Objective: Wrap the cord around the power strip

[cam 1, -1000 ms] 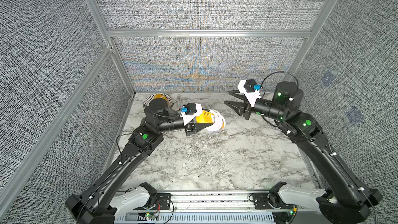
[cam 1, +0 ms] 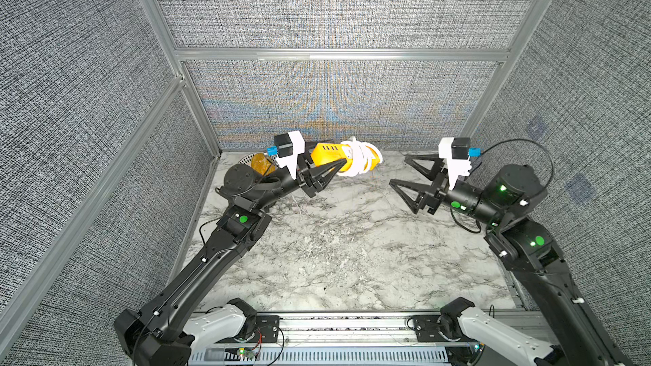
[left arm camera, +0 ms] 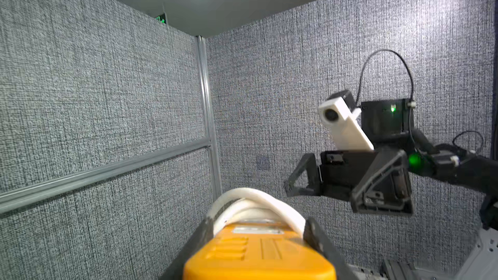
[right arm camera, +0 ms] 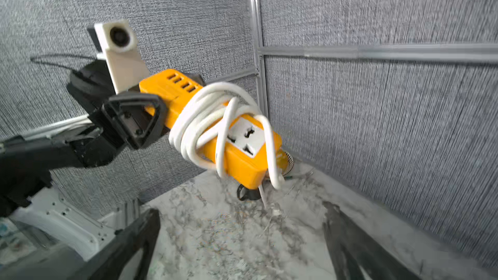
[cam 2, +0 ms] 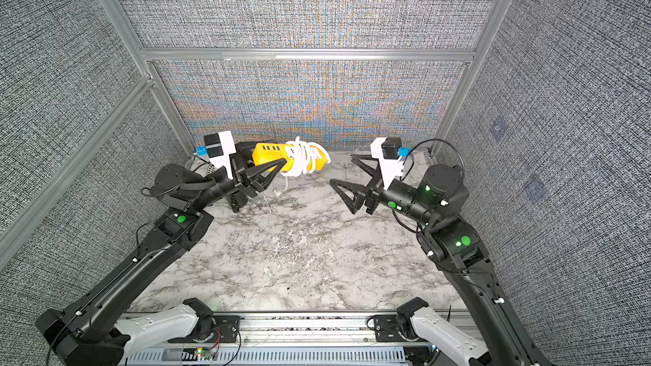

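Observation:
Held up above the table is the yellow power strip [right arm camera: 171,93], its USB end between the fingers of my left gripper [cam 1: 329,161], which is shut on it. White cord [right arm camera: 199,119] lies in several loose loops around the strip's middle. One loop droops over its socket end in the right wrist view. A thin white end with a plug [right arm camera: 275,209] shows beneath the strip, over the table. My right gripper [cam 1: 400,170] stands open and empty to the right, apart from the strip; in its own wrist view the two fingers [right arm camera: 345,243] are spread wide.
A basket [cam 1: 247,160] with a yellow item [cam 1: 261,162] stands at the back left, partly behind the left arm. The marble table [cam 1: 339,257] is bare in the middle and front. Grey panels close in the sides and back.
My left gripper has lifted the strip toward the back. My right gripper has moved right, staying open.

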